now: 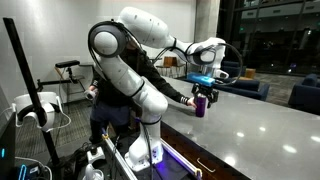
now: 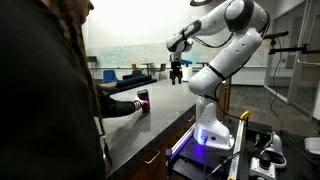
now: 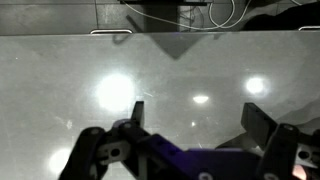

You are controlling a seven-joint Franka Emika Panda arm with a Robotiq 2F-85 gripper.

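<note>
A purple can-like object [image 1: 201, 106] stands upright on the grey table [image 1: 240, 125], with a person's hand [image 1: 187, 101] at its side. In the second exterior view the same purple object [image 2: 143, 100] is near the table's left part, by the person's reaching arm. My gripper [image 1: 205, 94] hangs above the table, pointing down. Its fingers [image 3: 250, 115] are spread wide in the wrist view, and only bare tabletop shows between them. In exterior view 1 the purple object appears just below the gripper, but the second exterior view shows them well apart.
A person [image 2: 45, 90] stands close at the table's edge, with an arm over it. Drawers with handles [image 3: 110, 32] run along the table's edge. Much of the tabletop is bare. Chairs and sofas [image 1: 245, 88] stand in the background.
</note>
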